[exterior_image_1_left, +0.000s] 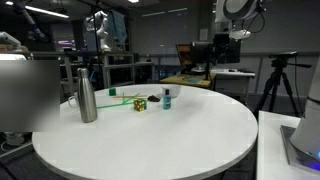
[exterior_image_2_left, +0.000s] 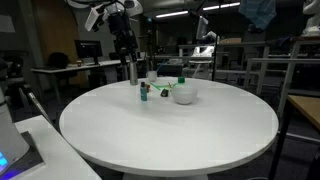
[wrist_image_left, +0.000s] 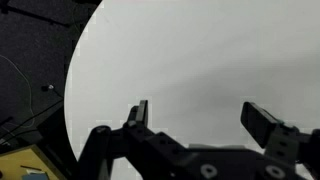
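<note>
My gripper is open above bare white tabletop, with nothing between its fingers. In the first exterior view it hangs high over the table's right part, well away from the objects. A small blue bottle (exterior_image_1_left: 167, 98) stands upright near the table's middle, also visible as a bottle (exterior_image_2_left: 143, 92) in the second exterior view. To its left sits a multicoloured cube (exterior_image_1_left: 140, 104). A white bowl (exterior_image_2_left: 186, 93) rests behind the bottle, and a green object (exterior_image_2_left: 181, 80) shows just past the bowl. The tall metal flask (exterior_image_1_left: 87, 97) stands upright at the left.
The round white table (exterior_image_2_left: 180, 135) has wide clear room on its near side and right. A dark small item (exterior_image_1_left: 153, 98) lies between cube and bowl. A grey panel (exterior_image_1_left: 30, 95) blocks the left of the first exterior view.
</note>
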